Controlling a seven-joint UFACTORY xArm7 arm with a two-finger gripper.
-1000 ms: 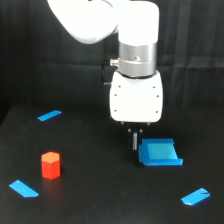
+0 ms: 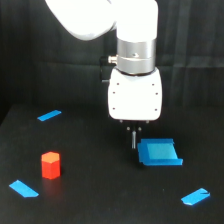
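Observation:
My gripper (image 2: 134, 146) hangs from the white arm just left of a blue square (image 2: 160, 153) on the dark table. Its slim finger tips point down, and whether they are apart or together is too small to make out. Nothing shows clearly held between them. To the left, well away from the gripper, an orange-red hexagonal prism (image 2: 51, 165) rests on the table.
Blue strips lie flat on the table: one at the back left (image 2: 49, 115), one at the front left (image 2: 23, 188) and one at the front right (image 2: 196, 197). Between the prism and the blue square the dark surface is clear.
The gripper has shifted very slightly, if at all. The prism, the blue square and the strips are where they were.

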